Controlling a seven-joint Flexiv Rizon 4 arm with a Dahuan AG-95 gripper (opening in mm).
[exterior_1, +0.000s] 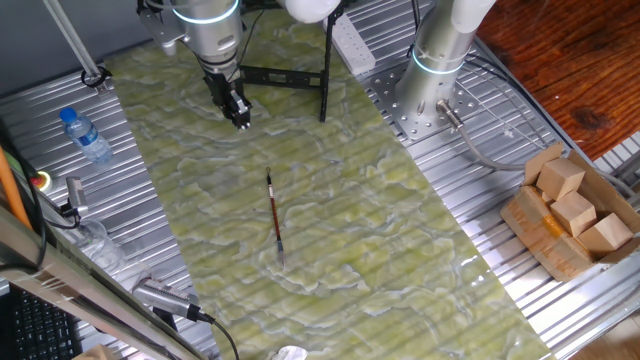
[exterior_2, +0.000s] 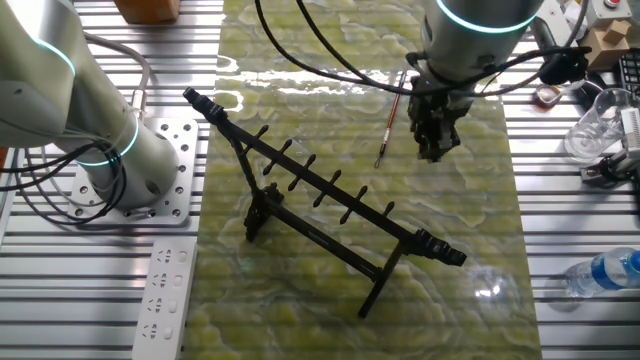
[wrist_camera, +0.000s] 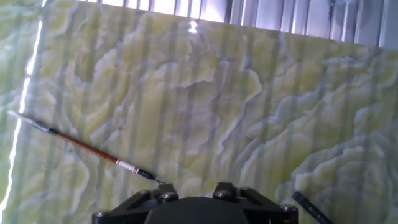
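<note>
A brush (exterior_1: 274, 215) with a reddish-brown handle and grey tip lies flat on the green marbled mat (exterior_1: 340, 290). In the wrist view the brush (wrist_camera: 93, 149) slants down toward the fingers, its loop end near but apart from them. My gripper (exterior_1: 242, 124) hangs over the mat beyond that loop end. Its two fingertips (wrist_camera: 168, 194) stand apart at the bottom of the wrist view, with nothing seen between them. A black rack (exterior_2: 320, 190) with a row of pegs, all empty, stands beside my gripper (exterior_2: 432, 155); one dark end (wrist_camera: 311, 207) shows at lower right.
My arm's base (exterior_1: 420, 100) and a power strip (exterior_1: 352, 45) flank the rack. At the left edge stands a water bottle (exterior_1: 86, 136). A cardboard box (exterior_1: 535, 230) of wooden blocks is at right. The mat around the brush is clear.
</note>
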